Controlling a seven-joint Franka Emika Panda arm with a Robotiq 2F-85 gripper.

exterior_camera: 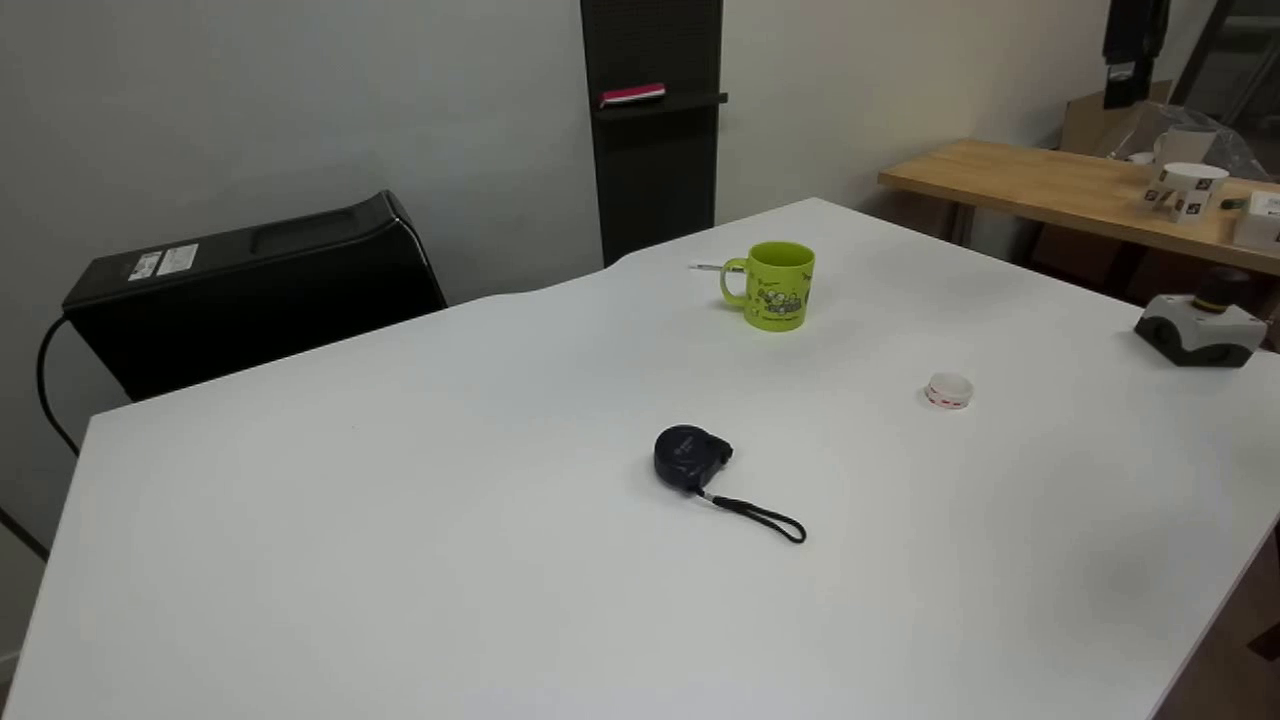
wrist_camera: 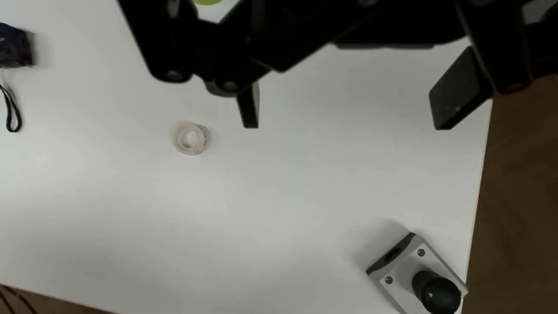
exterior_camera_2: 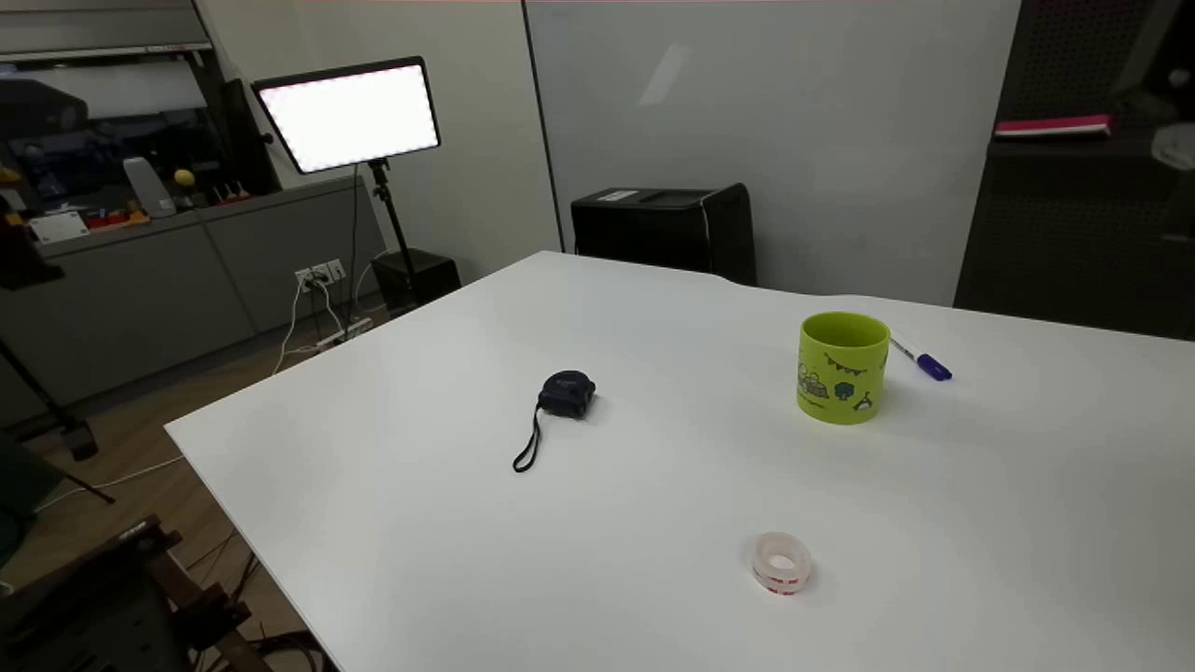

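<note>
High over the white table, my gripper is open, its fingers wide apart with only bare tabletop seen between them. In exterior view 1 just part of it [exterior_camera: 1125,90] shows at the upper right edge. A green mug [exterior_camera: 777,288] stands upright toward the back, with a blue-capped pen [exterior_camera_2: 930,364] lying behind it. The black tape measure [exterior_camera: 687,458], with its wrist strap, lies near the table's middle. A small roll of clear tape [wrist_camera: 190,139] rests flat on the table, left of the fingers in the wrist view.
A grey switch box with a black knob [wrist_camera: 418,277] sits near the table's edge. Behind the table stands a black bin-like case [exterior_camera: 258,288]. A wooden side table [exterior_camera: 1020,174] holds white cups. Much of the white tabletop [exterior_camera: 360,540] is clear.
</note>
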